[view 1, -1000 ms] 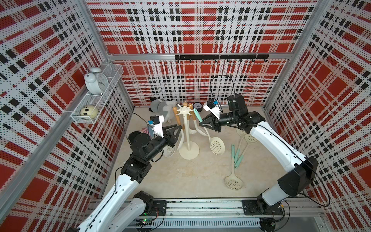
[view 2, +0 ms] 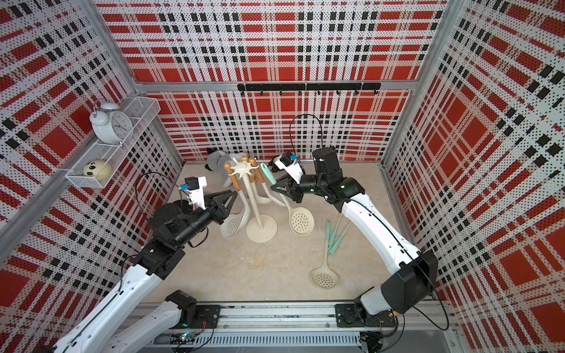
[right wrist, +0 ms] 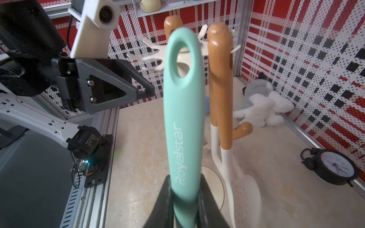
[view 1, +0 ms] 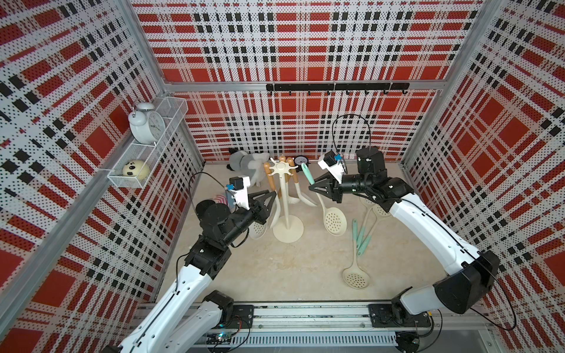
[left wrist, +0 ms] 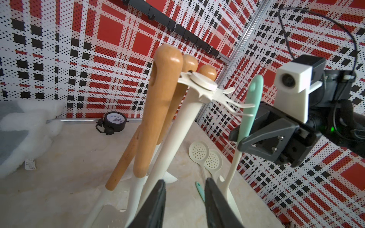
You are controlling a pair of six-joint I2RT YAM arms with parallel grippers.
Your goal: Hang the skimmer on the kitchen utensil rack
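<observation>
The skimmer, with a mint-green handle and a cream perforated head (view 1: pixel 335 221), hangs upright and slightly tilted right of the rack. My right gripper (view 1: pixel 314 187) is shut on its handle; in the right wrist view the handle (right wrist: pixel 184 125) rises from between the fingers, hole at the top. The cream utensil rack (view 1: pixel 287 230) carries wooden-handled utensils, mostly on its far and left hooks. From above, the handle's top end is just right of the hook tips. In the left wrist view a hook (left wrist: pixel 233 105) overlaps the handle. My left gripper (view 1: pixel 272 200) stands open and empty, left of the rack.
More green-handled skimmers lie at the right, one (view 1: pixel 356 276) near the front. Behind the rack are a grey-white plush toy (view 1: pixel 250 164) and a small black clock (left wrist: pixel 114 120). The table's front middle is clear.
The right gripper and skimmer moved to the right; the handle is now farther from the hooks. The left arm looks still.
</observation>
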